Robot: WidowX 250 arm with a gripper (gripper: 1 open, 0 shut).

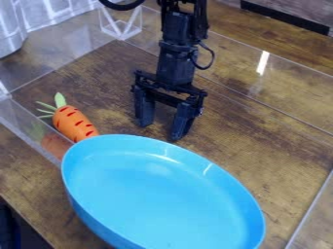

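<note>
The black gripper [166, 112] hangs upright over the middle of the wooden surface, its two fingers apart and reaching down to the board, with nothing seen between them. An orange toy carrot [73, 124] with green leaves lies to the left. A large light-blue oval dish [163, 195] fills the lower part of the view, in front of the gripper.
Clear plastic walls edge the wooden surface [247, 136] at left, back and right. A clear plastic corner piece and a white cloth [11, 24] are at the back left. The board right of the gripper is bare.
</note>
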